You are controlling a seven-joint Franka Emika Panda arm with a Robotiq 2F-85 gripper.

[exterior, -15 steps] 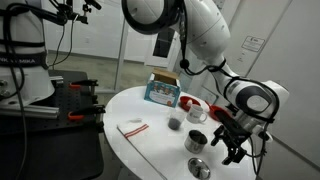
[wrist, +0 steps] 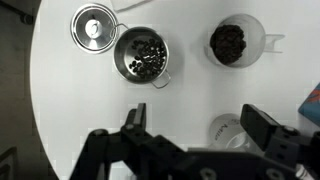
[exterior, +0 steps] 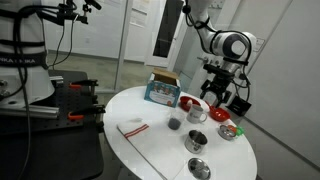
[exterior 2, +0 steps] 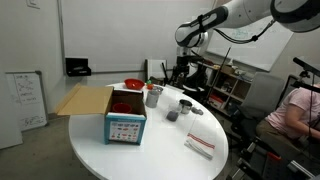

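Note:
My gripper is open above the table, its fingers apart with nothing between them. In the wrist view, a metal pot [wrist: 142, 55] holding dark beans lies ahead of it, and a steel lid [wrist: 94, 27] is beside the pot. To the right is a clear cup with a handle [wrist: 235, 40], dark brown grounds inside. A pale vessel [wrist: 228, 132] shows under the gripper, partly covered by a finger. In exterior view 1, the gripper hangs over the table's far right part, behind the pot [exterior: 196, 142].
A cardboard-topped box [exterior: 160, 92] stands at the back left. Red bowls [exterior: 218, 115] sit toward the rear. A white cloth with red stripes [exterior: 132, 128] lies at the front left. The white table [exterior: 145, 155] has free room in front.
The arm has moved back and to the left across the table, away from above the pot and lid. The pot, lid and cup look unmoved.

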